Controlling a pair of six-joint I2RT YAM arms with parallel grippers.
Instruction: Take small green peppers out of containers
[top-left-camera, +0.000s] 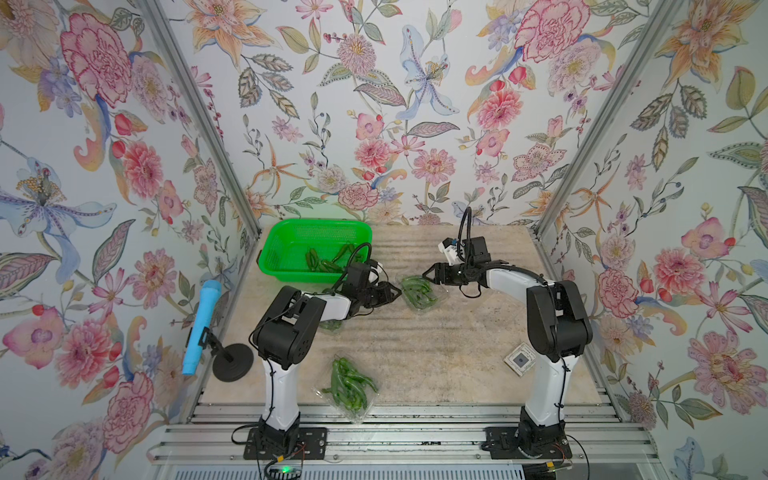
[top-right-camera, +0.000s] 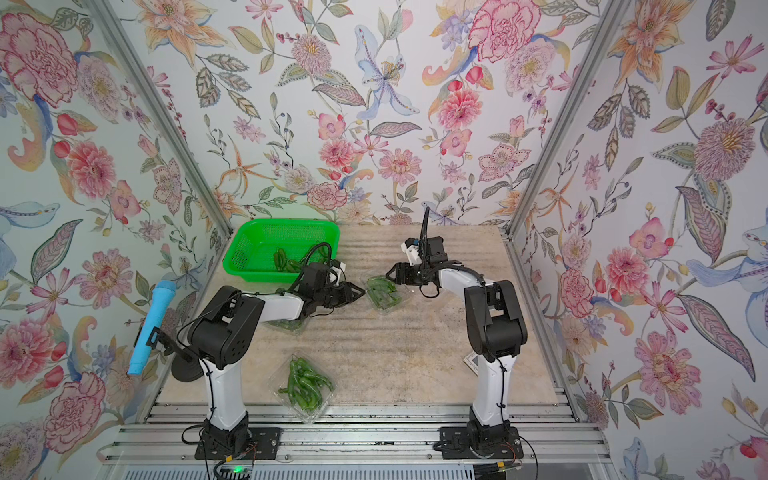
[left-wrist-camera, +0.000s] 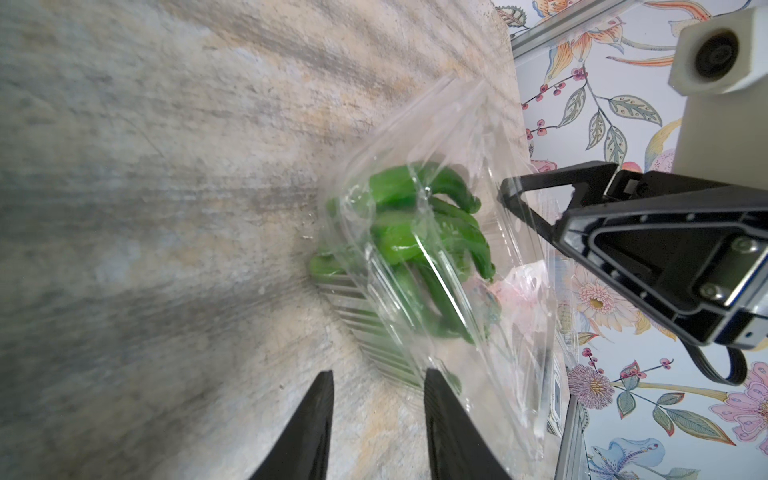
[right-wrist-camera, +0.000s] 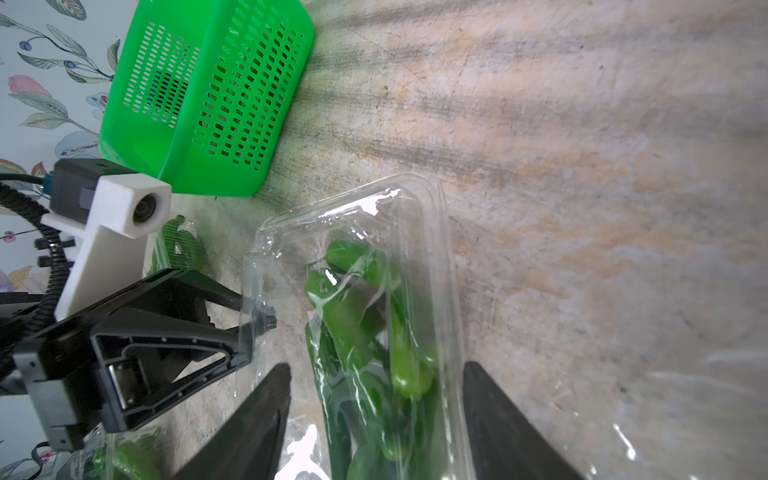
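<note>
A clear plastic container (top-left-camera: 433, 303) holding small green peppers (left-wrist-camera: 400, 216) rests on the table between my two grippers. Part open, my left gripper is at its left side; in the right wrist view its fingertips (right-wrist-camera: 265, 321) meet the clear left wall, and nothing shows held between them. My right gripper is open on the opposite side, its fingers (right-wrist-camera: 260, 408) wide apart with the container's edge in view between them. Whether either finger touches the plastic is hard to tell.
The green basket (top-left-camera: 276, 240) with loose peppers stands back left. Another clear pack of peppers (top-left-camera: 349, 388) lies at the front, and one more pack (top-right-camera: 286, 325) is partly under the left arm. A blue cylinder on a stand (top-left-camera: 201, 324) is far left. Right-hand table is mostly clear.
</note>
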